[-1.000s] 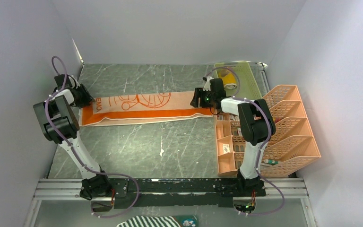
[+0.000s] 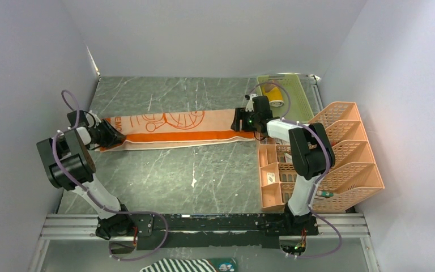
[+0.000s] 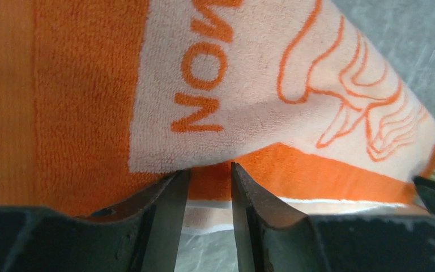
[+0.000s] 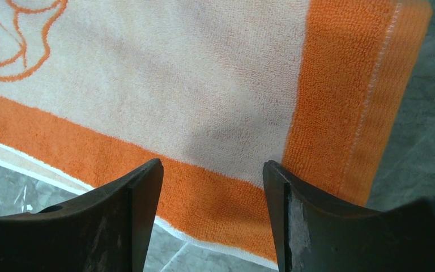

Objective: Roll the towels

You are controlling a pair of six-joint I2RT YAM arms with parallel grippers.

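A long orange and cream towel (image 2: 175, 124) lies folded lengthwise across the grey table. At its left end my left gripper (image 2: 113, 139) is down on it; in the left wrist view its fingertips (image 3: 243, 181) are close together on the orange band, shut on the towel edge. My right gripper (image 2: 241, 120) hovers at the towel's right end, open, its fingers (image 4: 130, 209) either side over the orange band and cream cloth, where the end hem stands out in the right wrist view. A rolled yellow towel (image 2: 276, 102) lies in the green basket (image 2: 300, 107).
Peach organiser trays (image 2: 272, 192) fill the right side, beside the right arm. Bare marble table (image 2: 192, 192) lies in front of and behind the towel. Walls close in the left, back and right. A striped cloth (image 2: 178, 265) is at the bottom edge.
My left gripper has come toward the front and to the right, to the towel's near left corner. The right gripper has barely moved.
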